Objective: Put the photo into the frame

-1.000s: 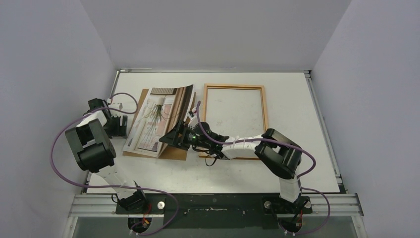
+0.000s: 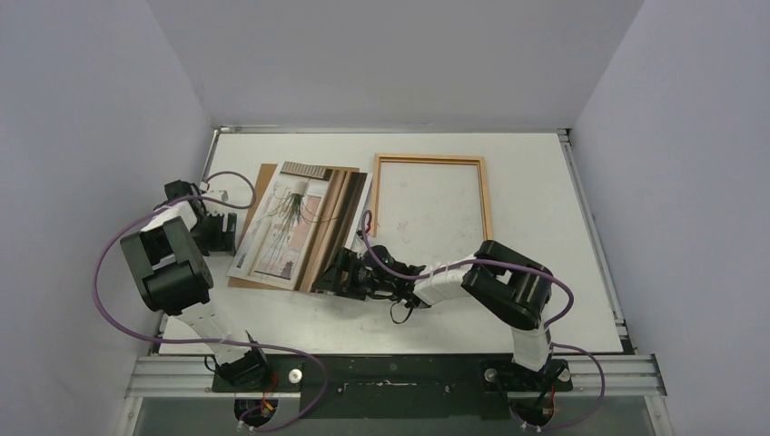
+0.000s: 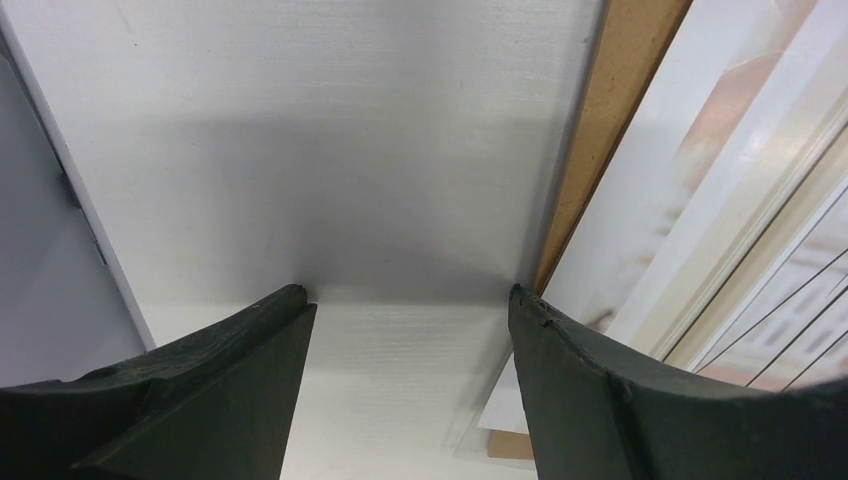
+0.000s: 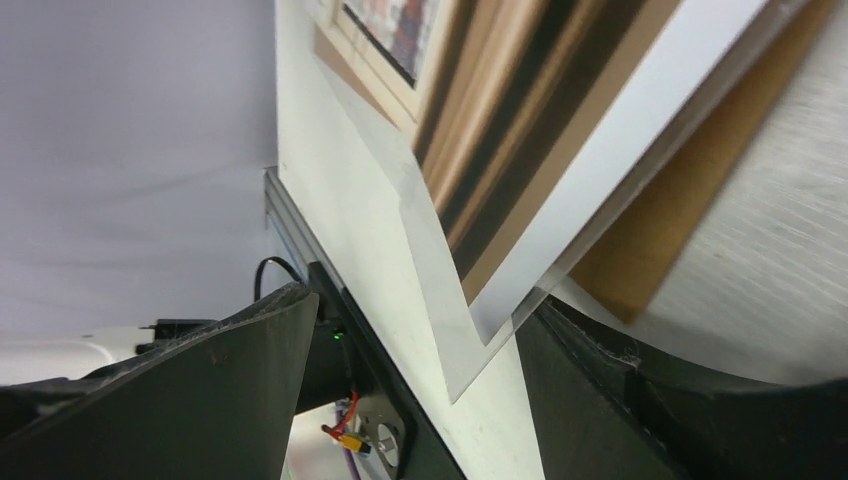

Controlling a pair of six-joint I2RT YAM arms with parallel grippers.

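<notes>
The photo (image 2: 289, 222), a picture of a window and plant with brown stripes, lies over a brown backing board (image 2: 265, 173), askew to it. To its right is the wooden frame (image 2: 430, 158), with only the white tabletop showing inside. My right gripper (image 2: 329, 276) is at the photo's lower right corner. In the right wrist view its fingers stand apart; the photo's white margin (image 4: 620, 150) and a clear sheet's corner (image 4: 455, 375) reach into the gap. My left gripper (image 2: 232, 232) is open beside the left edge, only tabletop between its fingers.
Grey walls (image 2: 100, 163) close in the left side. Free white table (image 2: 536, 209) lies right of the wooden frame. My right forearm (image 2: 445, 283) covers the wooden frame's lower edge.
The photo's right side was curled up at the right gripper; now it lies flatter and reaches farther right. My right gripper has moved down and slightly right. The left arm has barely moved.
</notes>
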